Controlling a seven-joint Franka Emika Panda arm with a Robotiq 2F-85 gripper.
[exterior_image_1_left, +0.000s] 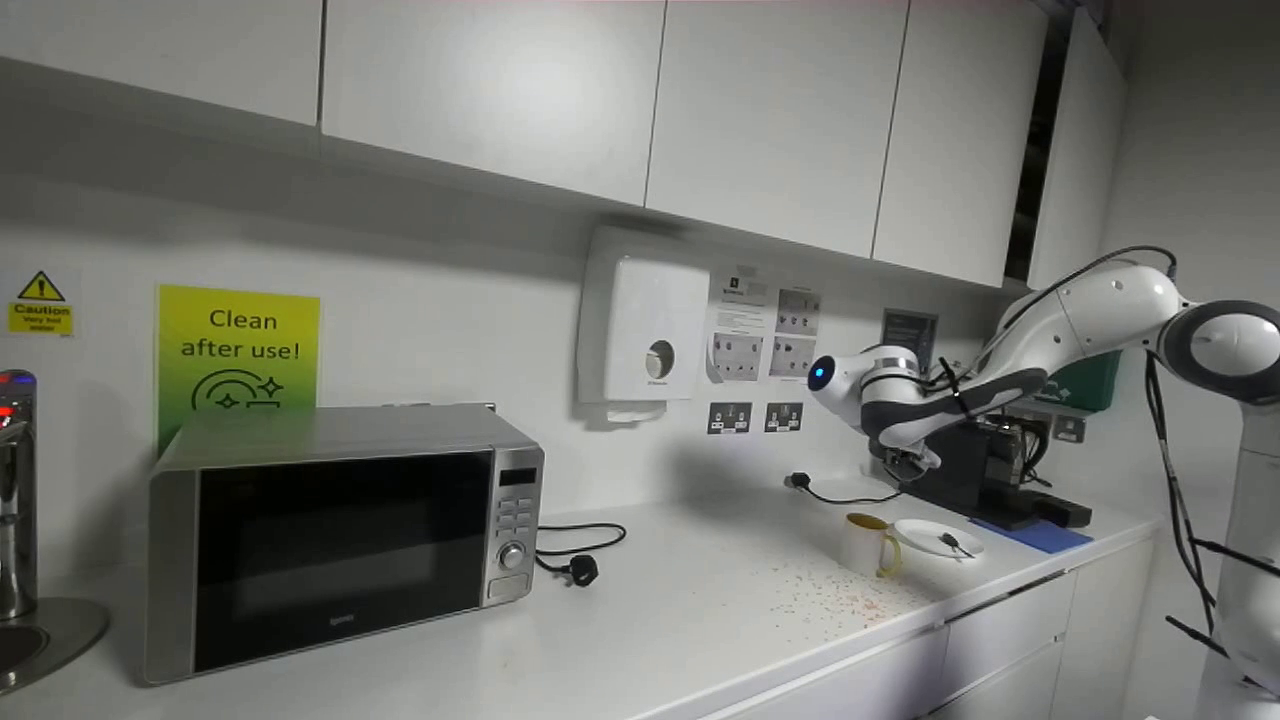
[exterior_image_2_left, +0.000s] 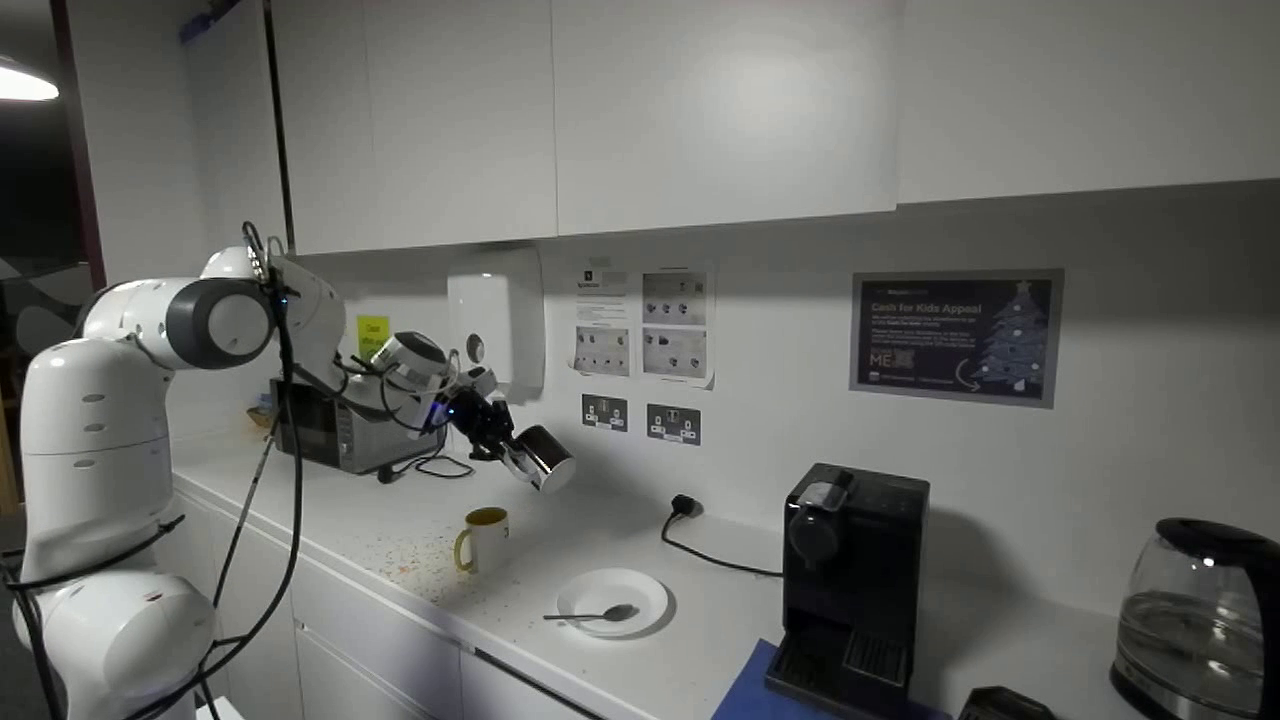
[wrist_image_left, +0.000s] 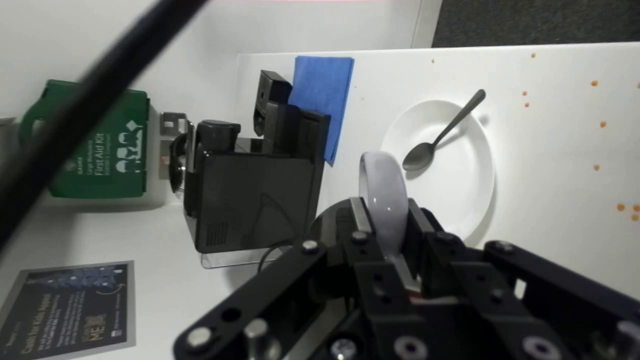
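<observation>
My gripper is shut on the pale handle of a dark, shiny mug. In exterior view 2 this mug hangs tilted above the counter, clear of it. The wrist view shows the handle between the fingers, with part of the dark mug beside it. A white mug with a mustard inside and handle stands upright on the counter, below and apart from my gripper. Near it lies a white plate bearing a spoon. In exterior view 1 the arm mostly hides the gripper.
Orange crumbs lie scattered by the standing mug. A coffee machine sits on a blue cloth, with a glass kettle farther right. The microwave occupies the other end. Overhead cabinets bound the space above.
</observation>
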